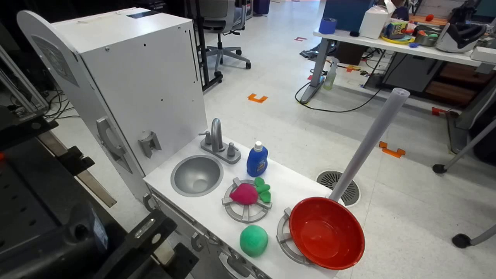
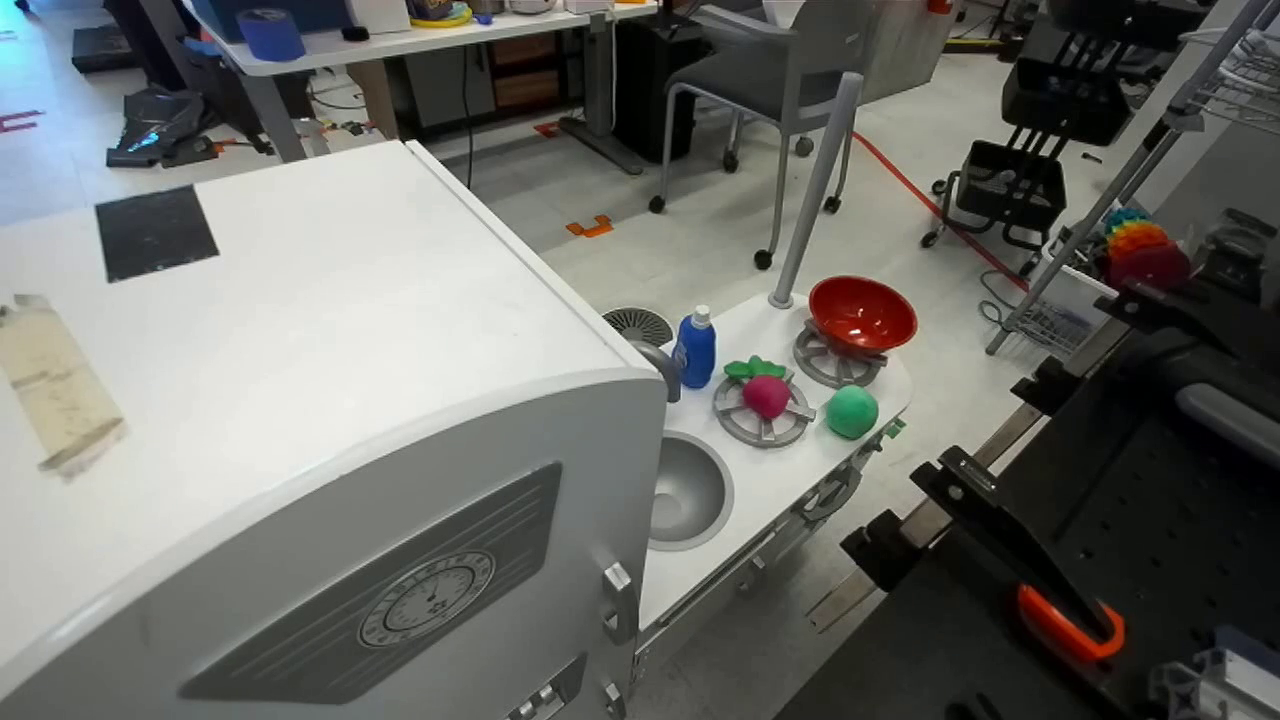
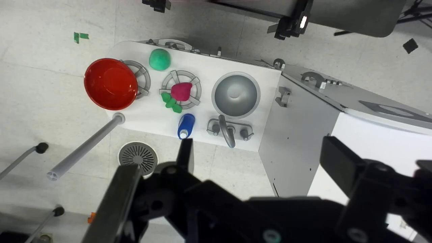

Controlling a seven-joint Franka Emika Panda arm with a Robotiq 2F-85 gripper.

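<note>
On the white toy kitchen counter, a pink beet-like toy with green leaves (image 1: 244, 193) lies on one grey burner. Beside it rests a green ball (image 1: 254, 241). A red bowl (image 1: 326, 233) sits tilted over the other burner. The blue bottle (image 1: 257, 159) with a white cap stands upright along the far edge. A round grey sink (image 1: 197, 176) is set into the counter near its faucet (image 1: 216, 135). In the wrist view my gripper is open high above the kitchen, its fingers wide apart with nothing between them. Neither exterior view shows the gripper.
A tall white cabinet (image 1: 144, 83) rises at the sink end. A grey pole (image 1: 370, 144) stands up from the counter's back corner by the bowl. The sink is empty. A dark table (image 2: 1080, 540) with clamps lies in front of the counter.
</note>
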